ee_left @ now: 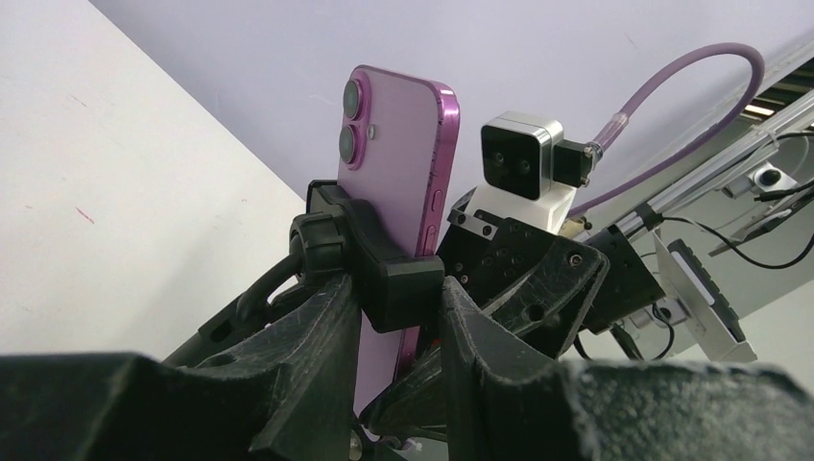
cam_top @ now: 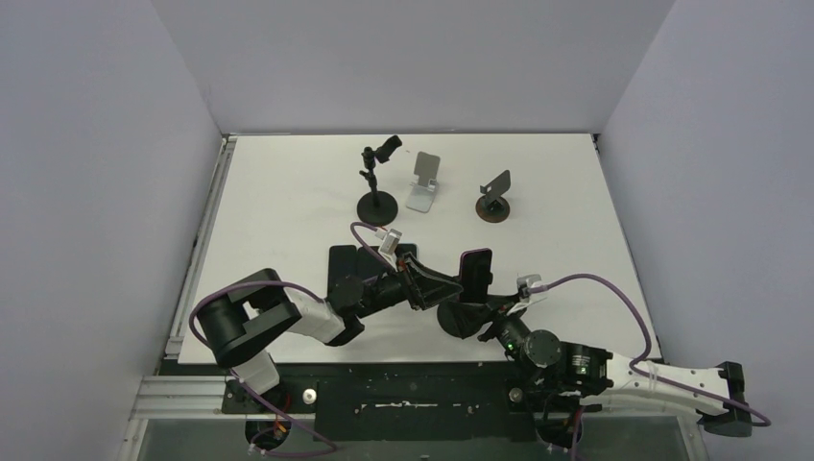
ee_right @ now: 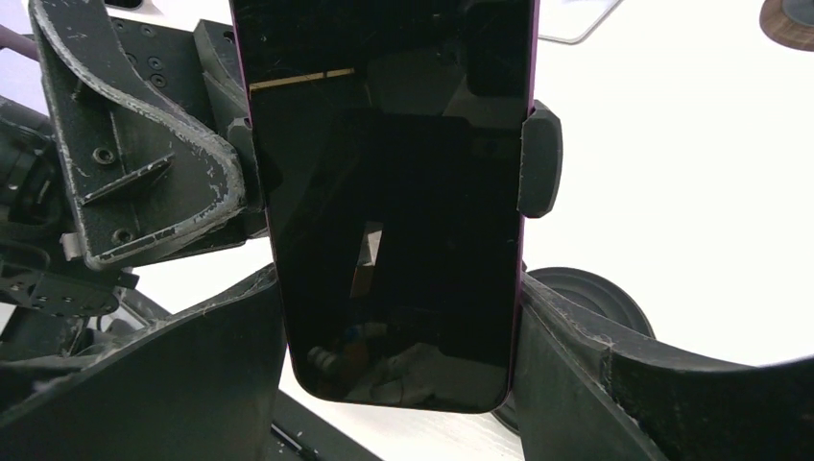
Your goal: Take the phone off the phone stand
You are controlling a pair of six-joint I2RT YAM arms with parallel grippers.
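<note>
A pink phone (ee_left: 394,134) with a dark screen (ee_right: 389,163) stands upright in a black clamp holder (ee_left: 398,288) on a round base (ee_right: 595,293). My left gripper (cam_top: 437,288) is at the holder's left side, its fingertips meeting the clamp in the left wrist view; how far shut it is cannot be told. My right gripper has its fingers on both side edges of the phone's lower part, in front of the holder.
Behind stand a black arm stand (cam_top: 377,206), a silver stand (cam_top: 424,178) and a small stand (cam_top: 494,197). Black slabs (cam_top: 342,264) lie left. The table's right is mostly clear.
</note>
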